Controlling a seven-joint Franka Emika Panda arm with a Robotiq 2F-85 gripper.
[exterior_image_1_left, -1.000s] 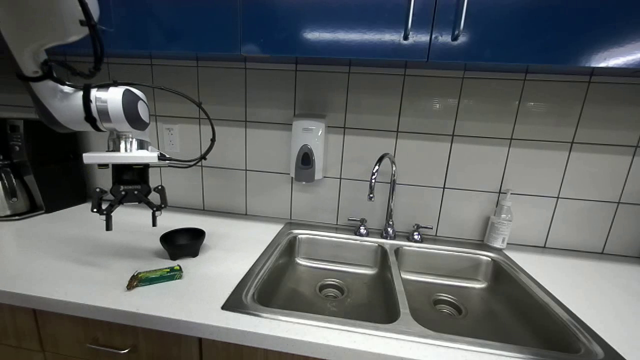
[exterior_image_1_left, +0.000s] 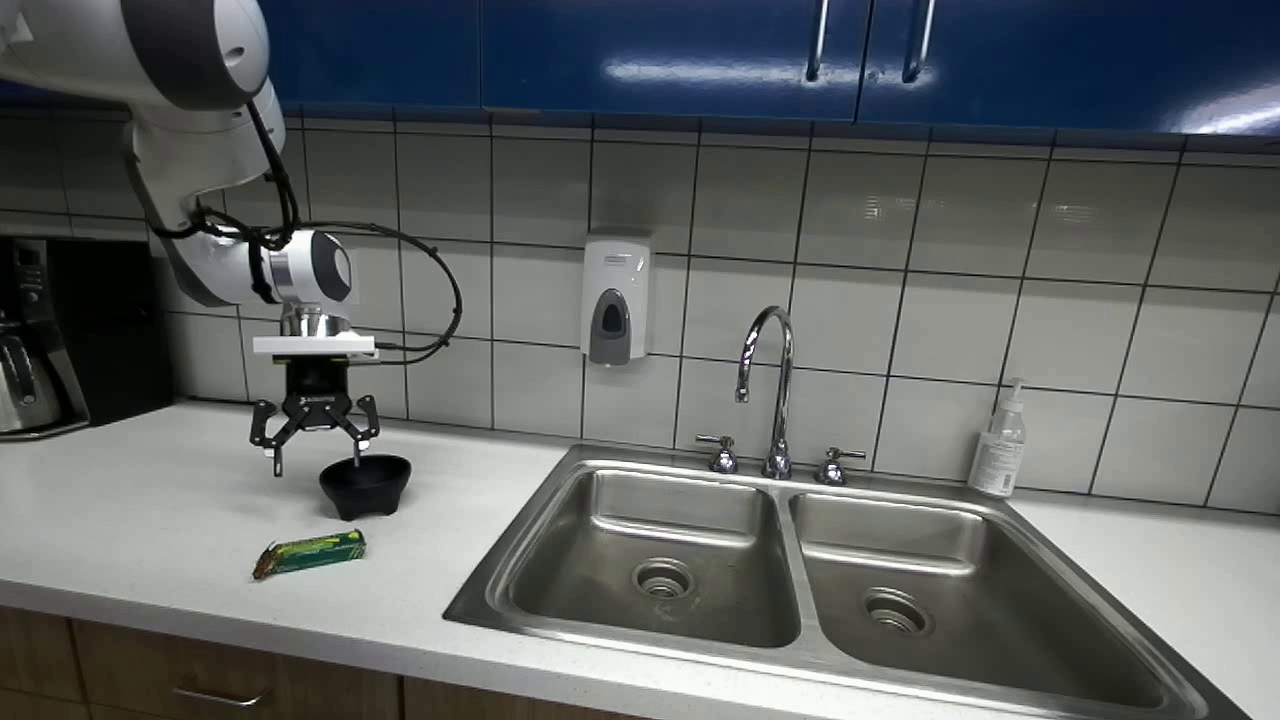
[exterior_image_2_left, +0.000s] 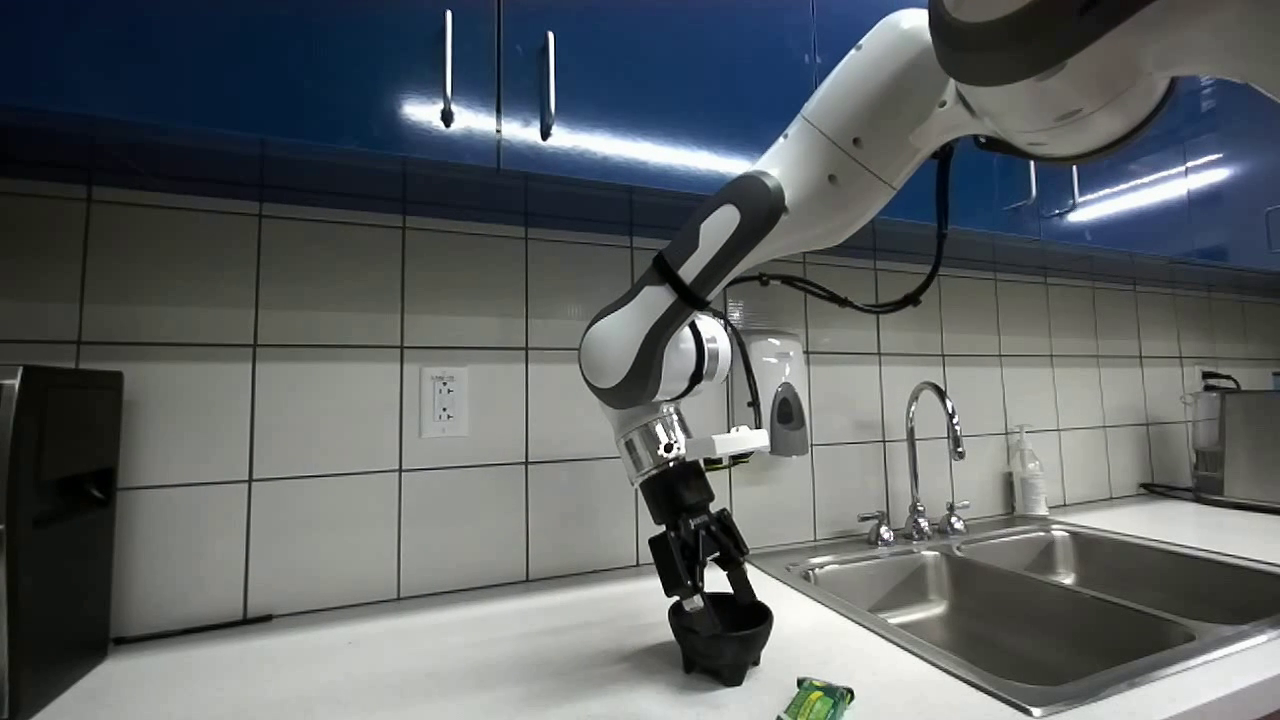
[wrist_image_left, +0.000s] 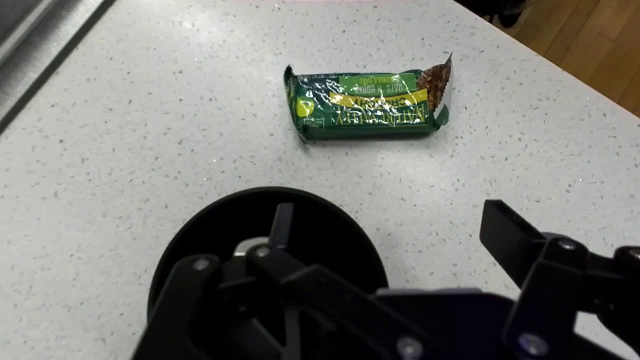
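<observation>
A black bowl (exterior_image_1_left: 365, 487) with short feet stands upright on the white counter. My gripper (exterior_image_1_left: 317, 462) is open above its left side, one finger over the bowl and the other out past the rim. In the wrist view the left finger (wrist_image_left: 282, 226) overlaps the dark inside of the bowl (wrist_image_left: 327, 219), while the right finger (wrist_image_left: 510, 240) is over bare counter. Nothing sits between the fingers. Whether the left fingertip dips below the rim is hard to tell. A green granola bar wrapper (wrist_image_left: 369, 105), torn at its brown end, lies in front of the bowl.
The steel double sink (exterior_image_1_left: 528, 528) with its faucet (exterior_image_1_left: 780, 396) lies to the right. A coffee maker (exterior_image_1_left: 84, 330) stands at the far left, against the tiled wall. Counter between coffee maker and bowl is clear; the front edge runs close past the wrapper.
My gripper has moved right and slightly down, from left of the bowl to partly over it. It was open before too. The bowl and wrapper have stayed put.
</observation>
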